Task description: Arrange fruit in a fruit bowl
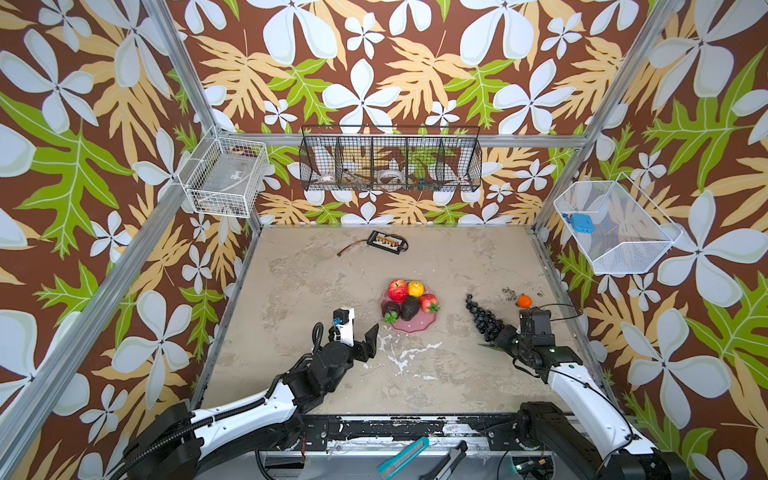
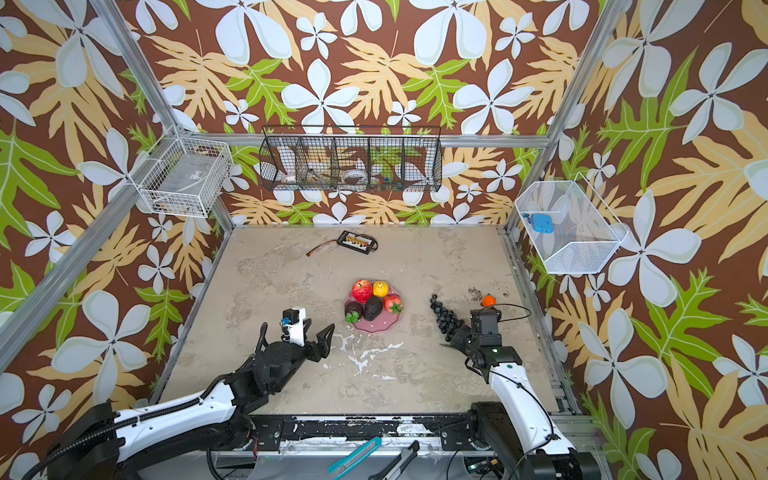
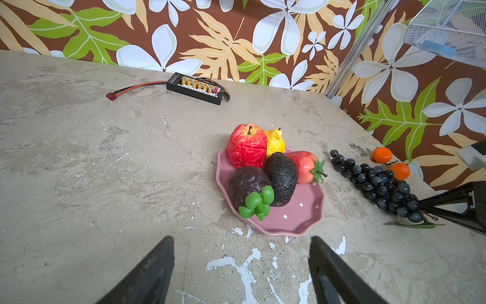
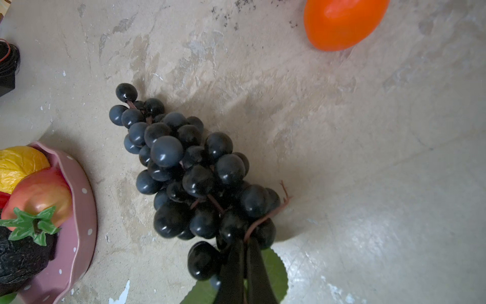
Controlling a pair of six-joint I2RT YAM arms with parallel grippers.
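A bunch of black grapes (image 4: 192, 172) lies on the table at the right, its far end pointing away from my right gripper. That gripper is shut on the stem end, with a green leaf (image 4: 276, 273) showing beneath the fingers. The pink dotted bowl (image 3: 303, 217) stands mid-table, holding a red apple (image 3: 247, 144), a yellow fruit (image 3: 275, 140), a dark avocado (image 3: 281, 177), a mangosteen (image 3: 247, 185) and a pinkish-red fruit (image 3: 302, 166). In front of the bowl, my left gripper stands open and empty.
Two orange fruits, one the nearer orange (image 3: 400, 170) and one the farther orange (image 3: 381, 155), lie beyond the grapes. At the back sits a black connector board (image 1: 387, 241) with a cable. The table's left side is clear.
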